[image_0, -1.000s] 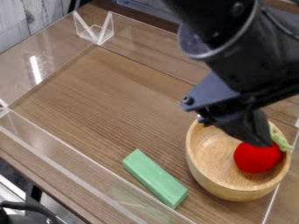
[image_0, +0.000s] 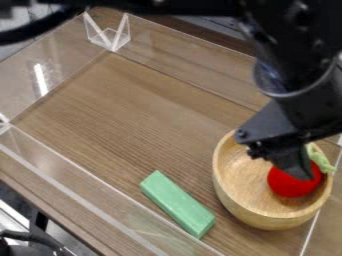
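A wooden bowl (image_0: 245, 191) at the lower right holds a red round object (image_0: 291, 182) with a pale green piece beside it at the right. The dark gripper (image_0: 273, 146) hangs over the bowl's back part, partly covering it; its fingers are open as far as visible, and its tips are hard to make out. A light green block (image_0: 178, 203) lies on the table left of the bowl.
The wooden table (image_0: 107, 120) is clear in the middle and left. Clear plastic brackets (image_0: 108, 31) stand at the back left, and transparent edging runs along the near left side.
The arm has shifted to the right and come lower, now stretching across the top left of the view and covering part of the table's back. The bowl and green block are unmoved.
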